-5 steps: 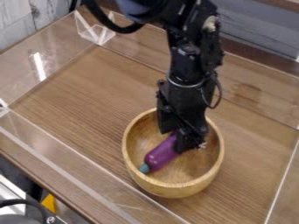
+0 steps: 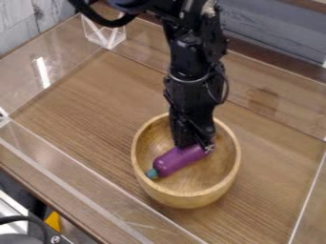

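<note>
A round wooden bowl (image 2: 192, 188) sits on the wooden table, holding a purple object with a teal tip (image 2: 173, 162) that lies diagonally inside. My black gripper (image 2: 192, 141) reaches down from the top into the back of the bowl, over the purple object's upper end. Its fingertips are dark and partly hidden, so I cannot see clearly whether anything is between them.
A clear plastic container (image 2: 105, 29) stands at the back left. The table's edge runs along the lower left, with a yellow item beyond it. The table is bare to the left and right of the bowl.
The arm has shifted a little left and upright over the bowl. The purple object has moved slightly up and back, now lying more horizontally.
</note>
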